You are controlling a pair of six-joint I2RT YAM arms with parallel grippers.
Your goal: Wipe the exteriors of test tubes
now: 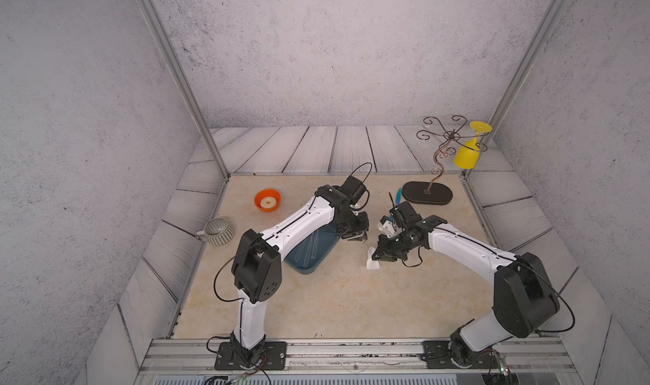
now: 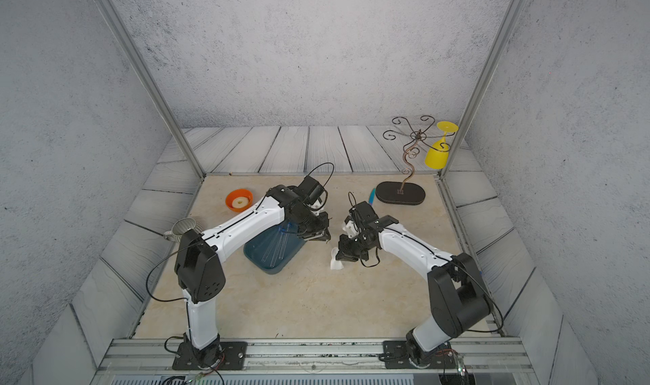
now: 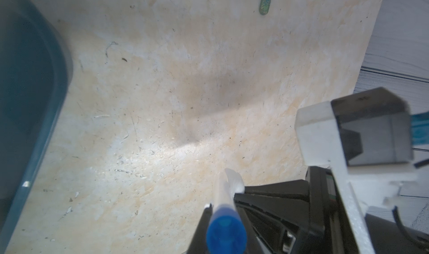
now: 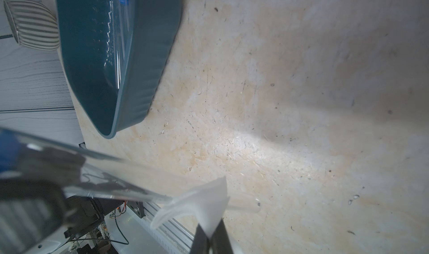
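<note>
My left gripper (image 1: 355, 232) is shut on a blue-capped test tube (image 3: 225, 231), which points at my right gripper. My right gripper (image 1: 379, 255) is shut on a white tissue (image 4: 205, 200); in the right wrist view the tissue lies against the clear tube near its end. More test tubes (image 4: 118, 53) lie in the blue-grey tray (image 4: 152, 75), left of both grippers.
An orange bowl (image 1: 261, 205) stands at the back left, a striped mug (image 1: 218, 233) at the left edge. A wire stand (image 1: 438, 194) with a yellow glass (image 1: 467, 156) is at the back right. The front of the table is clear.
</note>
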